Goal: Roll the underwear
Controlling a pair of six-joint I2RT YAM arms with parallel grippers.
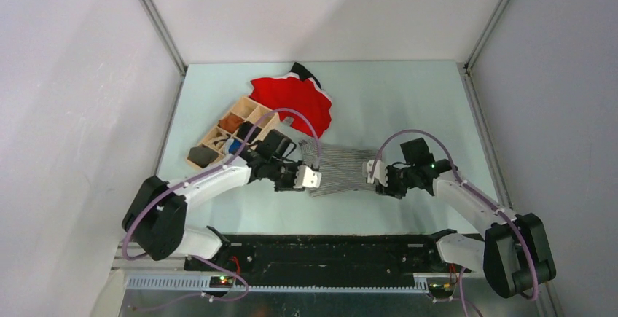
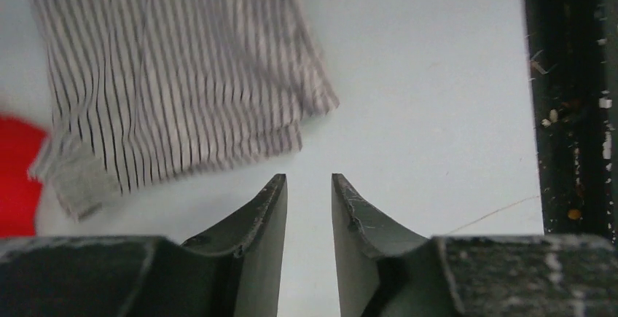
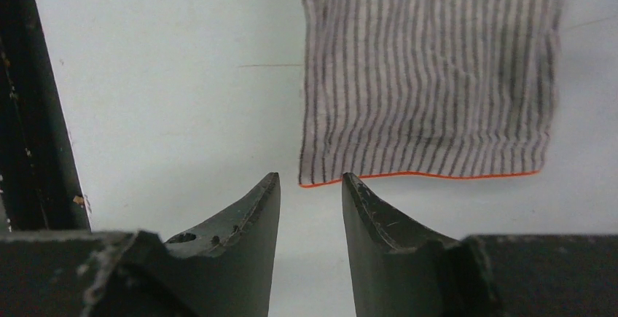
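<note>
The striped grey underwear (image 1: 341,167) lies spread flat in the middle of the table. In the left wrist view its striped cloth (image 2: 175,76) has a small folded corner at the near edge. An orange-red seam runs along the near edge of the underwear (image 3: 430,135) in the right wrist view. My left gripper is part open beside the left end, with bare table between its fingers. At the other end my right gripper stands part open, a corner of the cloth just ahead of its fingertips, nothing gripped.
A wooden divided box (image 1: 237,116) with dark, brown and blue cloths stands at the left, partly behind my left arm. Red garments (image 1: 299,98) lie at the back. The table's right rear is clear.
</note>
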